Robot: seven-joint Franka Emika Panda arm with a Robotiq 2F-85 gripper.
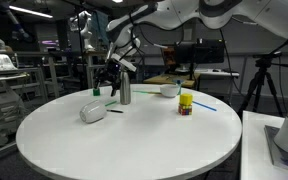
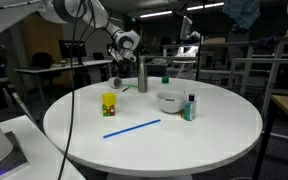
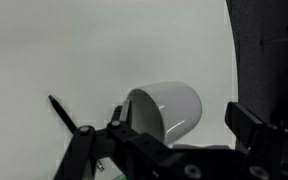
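Note:
A white mug [image 1: 93, 114] lies on its side on the round white table [image 1: 164, 140], left of a tall grey bottle [image 1: 125, 92]. My gripper is open in the wrist view, its dark fingers [image 3: 246, 126] spread wide. Within that view the mug [image 3: 172, 110] shows between them, its open end turned toward the left finger; exact height above it is hard to judge. A short black pen [image 3: 62, 113] rests left of the mug in the wrist view.
A white bowl [image 2: 171, 102], a small bottle [image 2: 189, 108], a yellow object [image 2: 109, 104] and a blue stick [image 2: 132, 129] occupy the other side of the table. Beyond the mug stands a small green item [image 1: 96, 92]. The table's front area is clear.

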